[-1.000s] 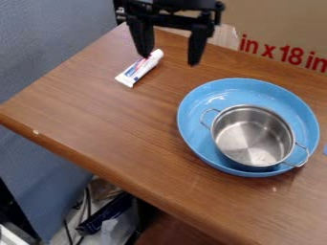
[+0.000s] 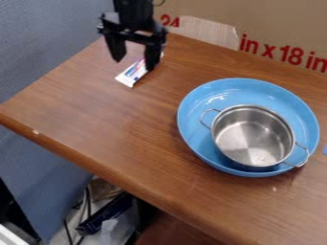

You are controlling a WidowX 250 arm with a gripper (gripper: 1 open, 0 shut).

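My black gripper (image 2: 134, 50) hangs open at the top centre of the view, its two fingers apart over a white toothpaste tube (image 2: 128, 77) that lies on the wooden table and is partly hidden behind them. A steel pot (image 2: 251, 134) with two handles sits in a light blue plate (image 2: 215, 94) on the right of the table.
The wooden table (image 2: 128, 153) is clear at the middle and lower left. Cardboard (image 2: 281, 38) stands along the back. The left table edge drops off to a floor area with cables and clutter.
My gripper has moved left and lower, from right of the tube to over it, now covering part of it. The pot and plate have not moved.
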